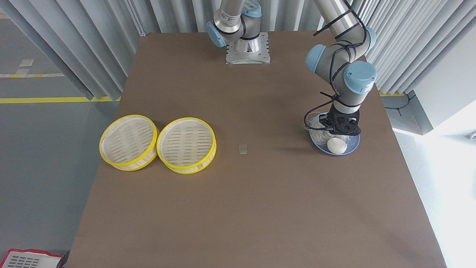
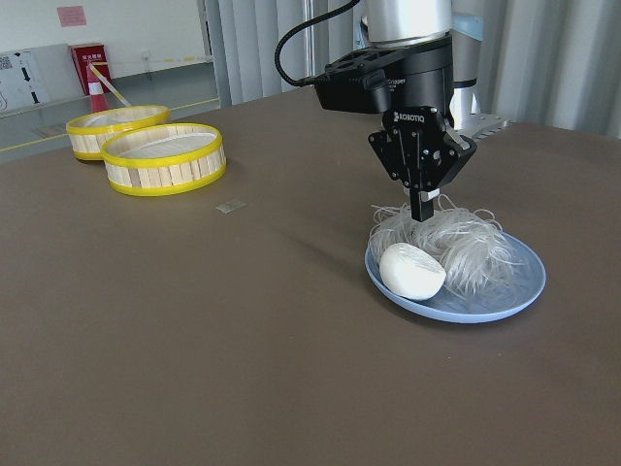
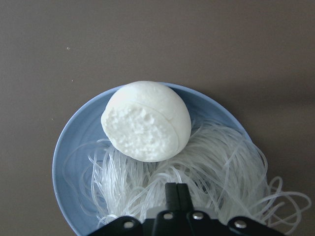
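Observation:
A blue plate point(image 2: 505, 301) on the brown table holds a white rounded lump point(image 3: 145, 120) with a rough patch and a tangle of translucent noodle-like strands point(image 3: 216, 172). The black gripper point(image 2: 422, 209) is shut, its fingertips pointing down just above the strands, behind the white lump. In the wrist view the fingers meet at the bottom centre, with nothing visible between them. In the front view the gripper's body hides part of the plate.
Two yellow-rimmed round steamers point(image 1: 186, 143) sit together at the table's left. The arm's base point(image 1: 247, 53) stands at the back. The middle and front of the table point(image 1: 250, 210) are clear.

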